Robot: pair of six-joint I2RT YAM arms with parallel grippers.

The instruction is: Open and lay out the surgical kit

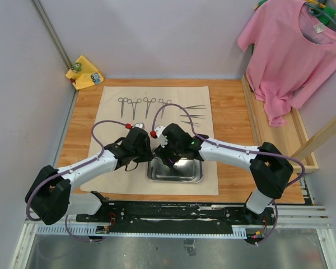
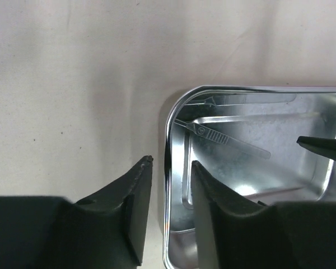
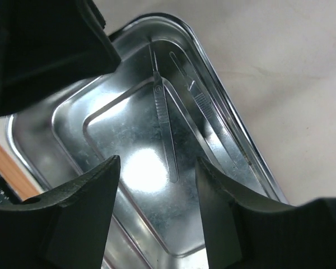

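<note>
A steel tray [image 1: 185, 176] on the cream cloth [image 1: 112, 176] holds two scalpel handles, one [image 3: 165, 129] mid-tray, the other [image 3: 213, 117] along its side. My left gripper is part open over the tray's left rim, nothing between its fingers. My right gripper is part open above the tray, nothing visibly between its fingers. Scissor-like instruments [image 1: 148, 101] and several slender tools [image 1: 191, 115] lie in rows on the cloth's upper part.
A pink shirt [image 1: 285, 56] hangs at right beside a wooden frame [image 1: 311, 148]. A yellow cloth [image 1: 84, 73] rests at the back left. Bare table shows either side of the mat.
</note>
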